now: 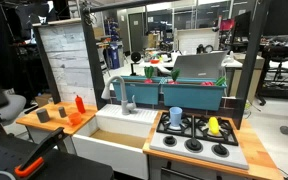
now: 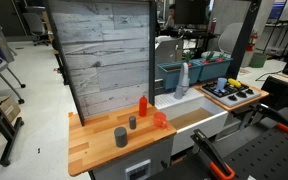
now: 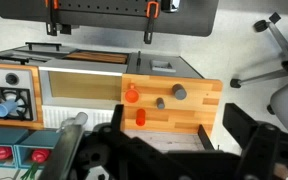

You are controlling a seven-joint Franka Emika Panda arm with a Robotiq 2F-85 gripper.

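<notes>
In the wrist view my gripper stands open, its dark fingers wide apart with nothing held between them. Below it is the toy kitchen's wooden counter (image 3: 199, 122), with a red bottle (image 3: 140, 117), an orange-red cup (image 3: 131, 96) and grey cups (image 3: 179, 92). From the side, the bottle (image 2: 143, 105) is upright, with the cup (image 2: 160, 119) nearby. On the stove (image 1: 194, 142) are a blue mug (image 1: 175, 117) and a yellow object (image 1: 214, 127). The gripper cannot be made out clearly in the exterior views.
An open sink basin (image 1: 122, 140) with a grey faucet (image 1: 127, 98) separates the counter from the stove. Behind it run teal planter boxes (image 1: 192, 95), and a whitewashed plank panel (image 2: 112, 72) backs the counter. Black-and-red mounts (image 2: 212, 158) stand along the front.
</notes>
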